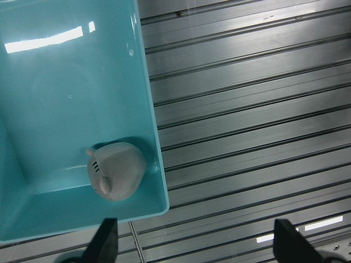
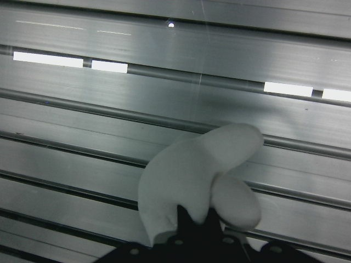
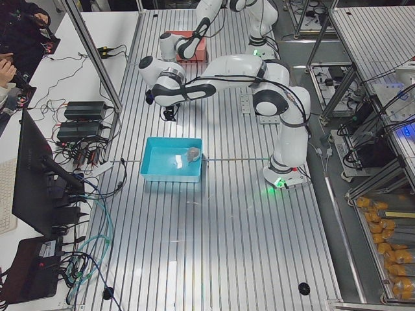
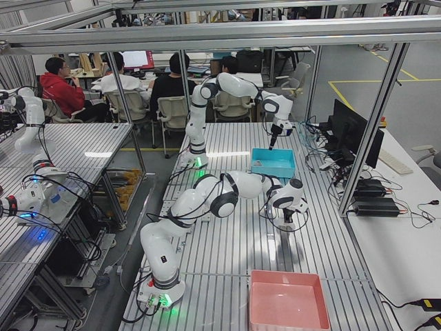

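A grey plush toy (image 1: 120,170) lies in the teal bin (image 3: 152,168), against its near corner in the left wrist view. My left gripper hangs above and beside that bin, open, with nothing between its fingers. My right gripper is shut on a white plush toy (image 2: 181,181), held over the grooved metal table.
A pink bin (image 4: 289,300) stands at the other end of the table (image 4: 227,283). Monitors (image 4: 348,138), cables and black boxes (image 4: 375,207) line the side desk. The table between the two bins is largely clear, apart from the arms.
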